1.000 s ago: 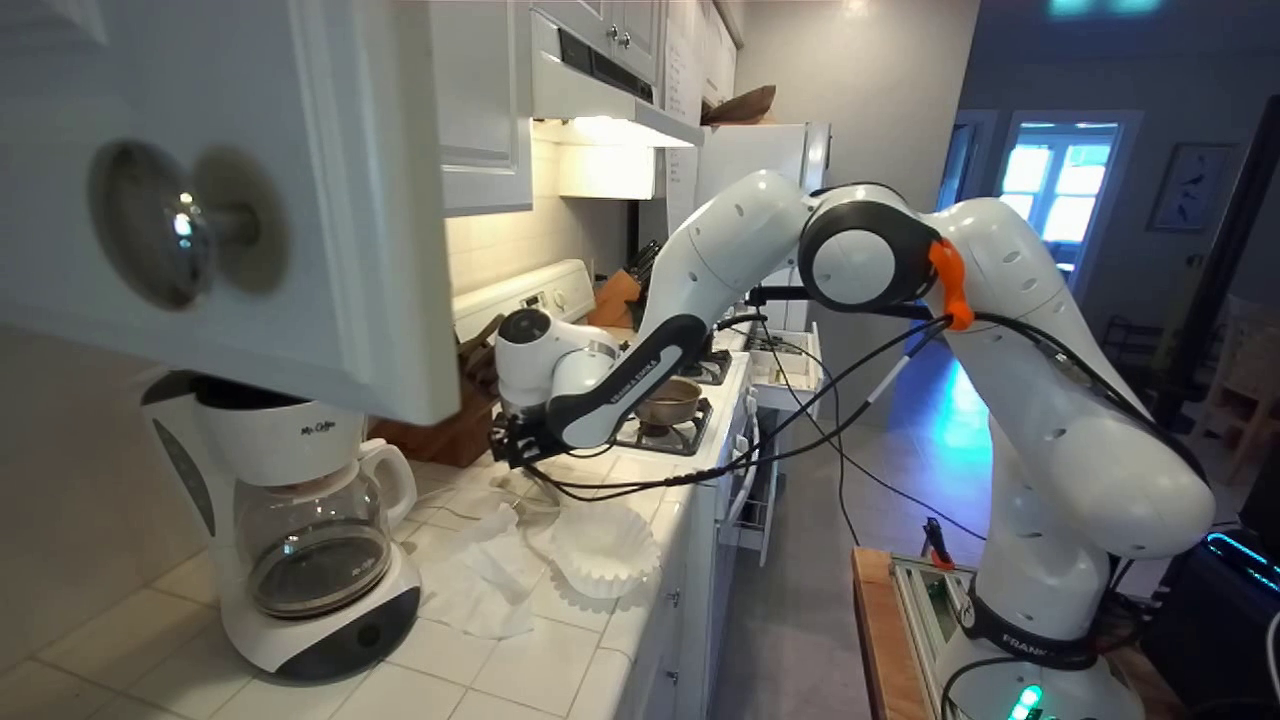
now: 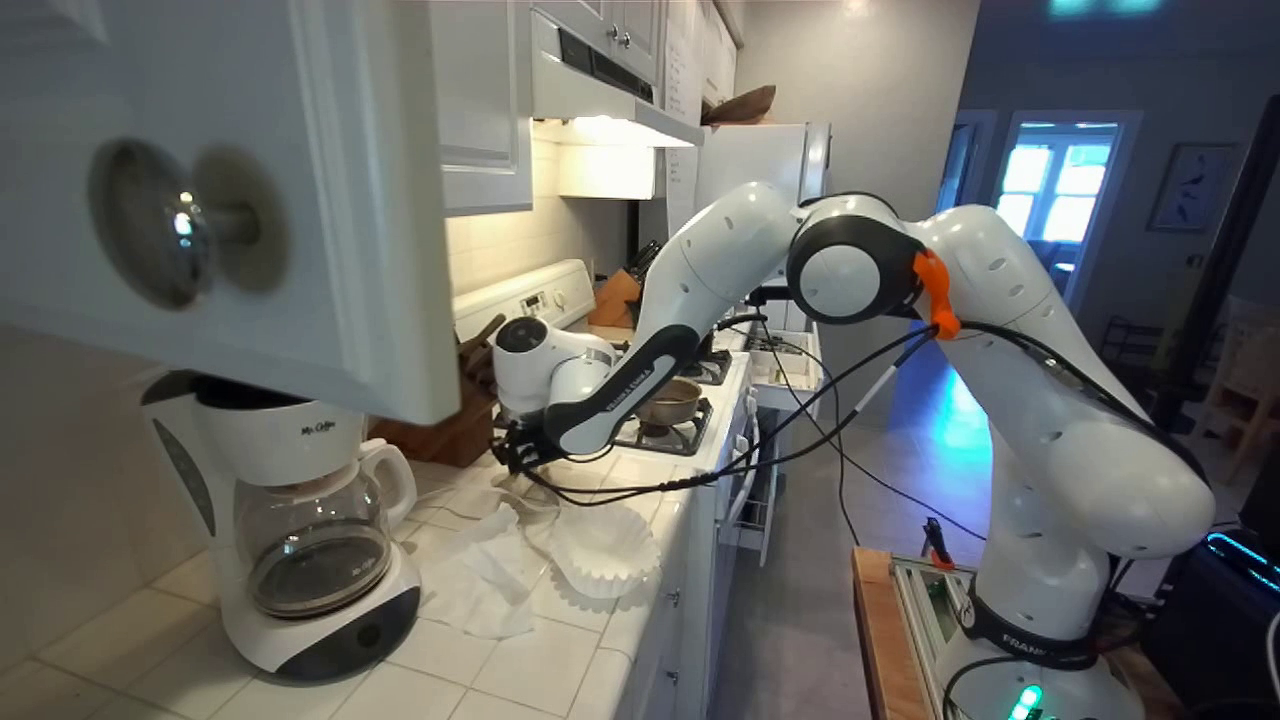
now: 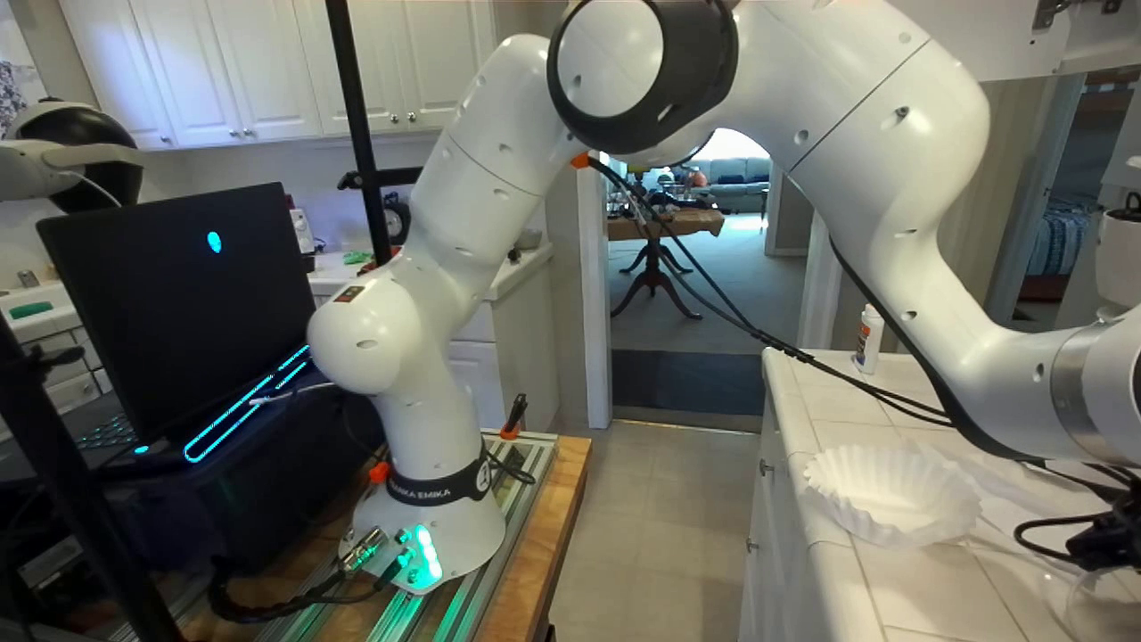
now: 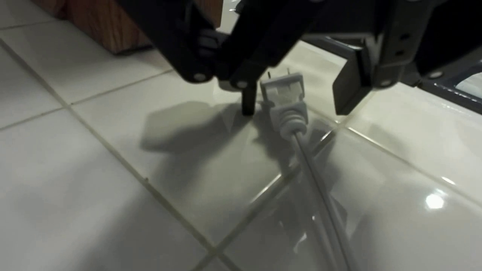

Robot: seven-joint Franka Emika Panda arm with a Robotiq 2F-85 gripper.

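In the wrist view a white power plug point(image 4: 284, 99) with two prongs lies over the counter tiles, its cord point(image 4: 319, 185) trailing down and to the right. My gripper is part open around the plug. The left finger point(image 4: 248, 100) is close beside it, while a clear gap separates the right finger point(image 4: 350, 86) from it. From exterior view 1, my gripper point(image 2: 518, 450) hangs low over the counter behind the coffee maker point(image 2: 318, 528); the plug cannot be made out there.
A coffee filter point(image 2: 603, 548) and crumpled white paper point(image 2: 486, 576) lie on the counter near the arm. Behind stand a wooden block point(image 2: 444, 432) and the stove with a pan point(image 2: 668, 404). An open cabinet door point(image 2: 300, 120) overhangs the coffee maker.
The arm's elbow has shifted slightly left, and the wrist has moved a little. The coffee maker, filter and paper stay where they were.
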